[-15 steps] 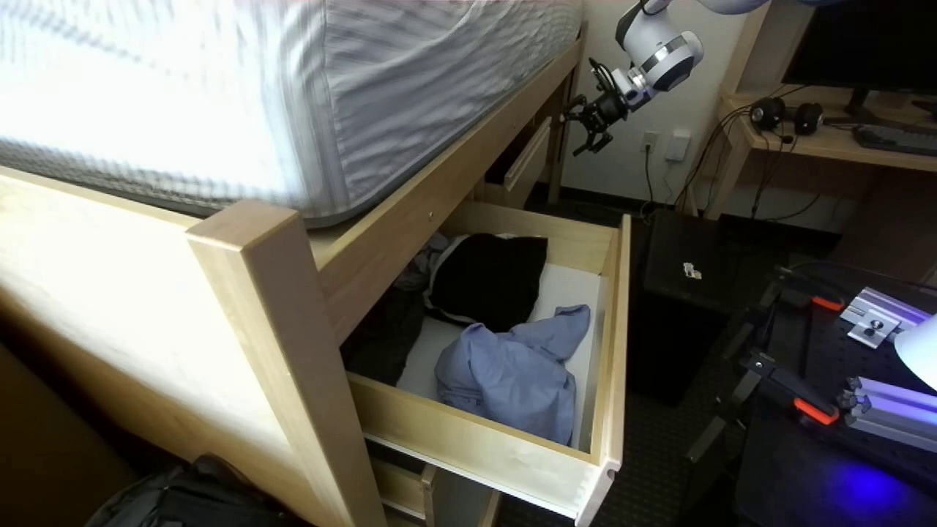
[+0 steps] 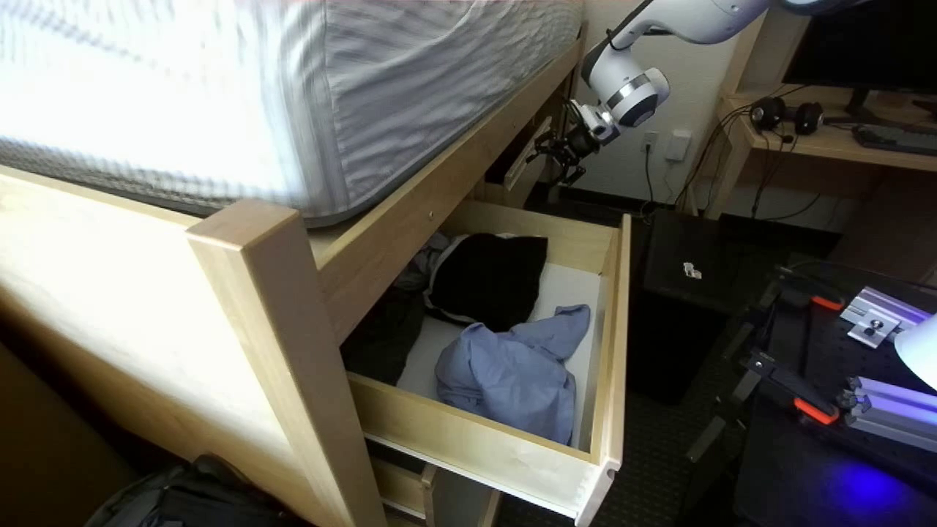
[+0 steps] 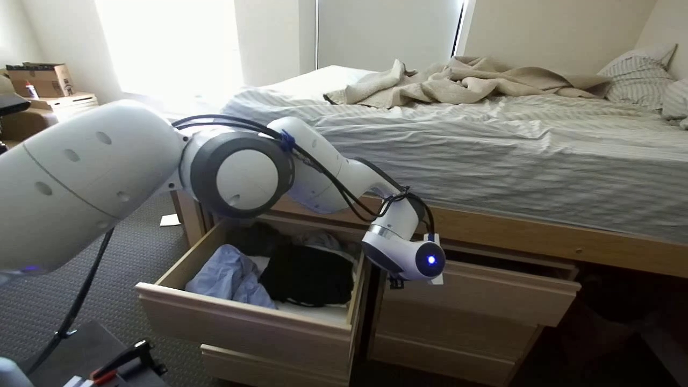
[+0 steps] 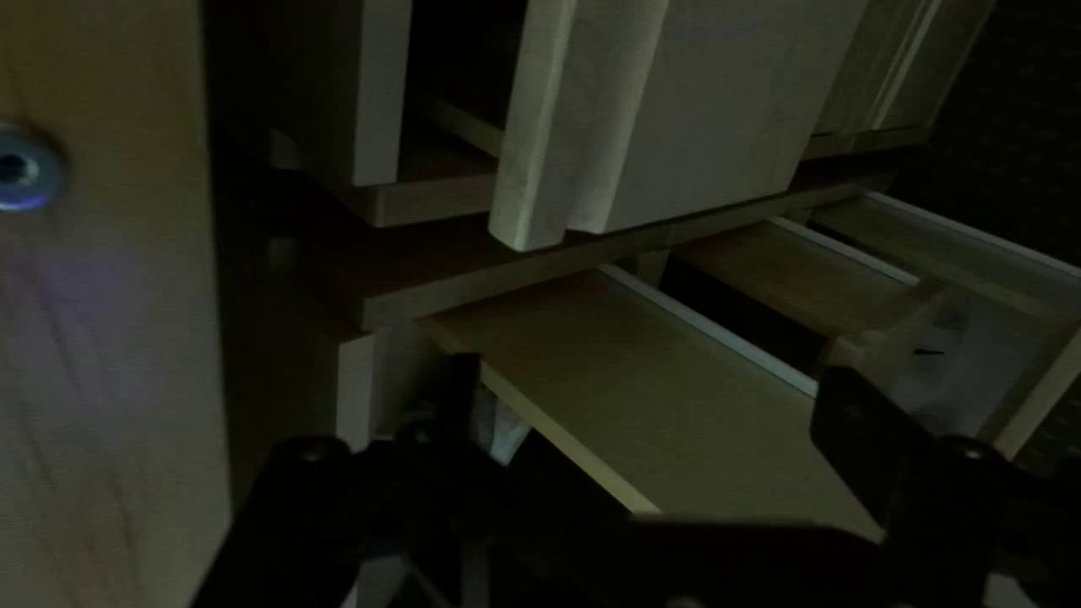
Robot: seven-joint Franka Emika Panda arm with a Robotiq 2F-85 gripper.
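My gripper (image 2: 553, 165) is at the far end of the bed, close to the front of the slightly open right-hand drawer (image 3: 490, 296). In the wrist view its dark fingers (image 4: 861, 431) stand wide apart, with nothing seen held between them. Whether they touch the drawer front cannot be made out. Nearer the first exterior camera, another drawer (image 2: 606, 351) is pulled far out. Inside it lie a crumpled blue cloth (image 2: 509, 378) and a folded black cloth (image 2: 492, 277). Exterior view 2 hides the fingers behind the wrist.
The bed rail (image 3: 516, 229) runs just above the drawers, under a striped mattress (image 2: 422, 88). A lower drawer (image 3: 271, 364) is partly out below the clothes drawer. A desk (image 2: 834, 140) stands behind the arm, and a black worktop (image 2: 817, 474) with clamps lies right.
My gripper has moved left and a little down in exterior view 1, closer to the right-hand drawer's front, and its wrist has turned. The drawers and clothes look unmoved.
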